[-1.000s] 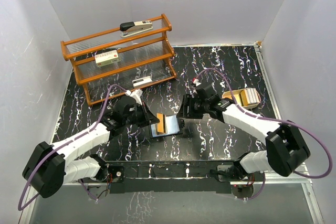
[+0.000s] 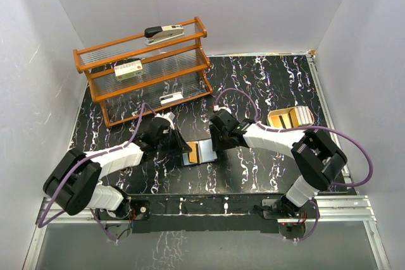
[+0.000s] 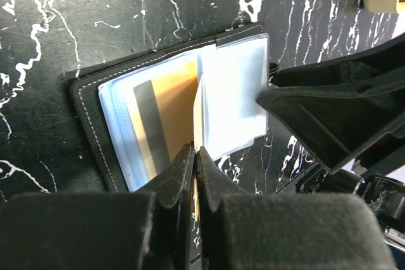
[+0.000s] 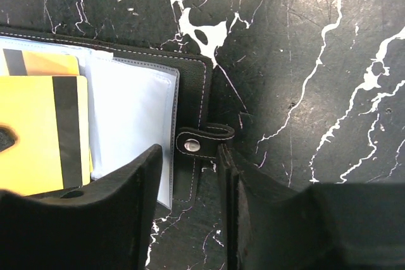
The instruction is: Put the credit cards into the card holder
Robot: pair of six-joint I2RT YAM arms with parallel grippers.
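The black card holder (image 4: 195, 96) lies open with clear sleeves. One yellow card with a dark stripe (image 3: 154, 118) sits in the left sleeve. My left gripper is shut on another yellow card (image 4: 38, 134), held on edge over the holder, beside the clear sleeve (image 3: 237, 86). My right gripper stands part open at the holder's right edge, fingers either side of the strap with the snap button (image 4: 192, 145). One right finger (image 4: 150, 164) overlaps the right sleeve; whether it touches cannot be seen.
A tan box (image 2: 276, 119) with more cards stands at the right. Behind, a wooden rack (image 2: 140, 71) carries a stapler (image 2: 163, 33) and small boxes. Both arms are close together over the holder. The marble-patterned table (image 2: 253, 80) is clear between rack and box.
My right gripper has come left and down to the holder's right edge. The left gripper has lowered slightly with the yellow card over the holder.
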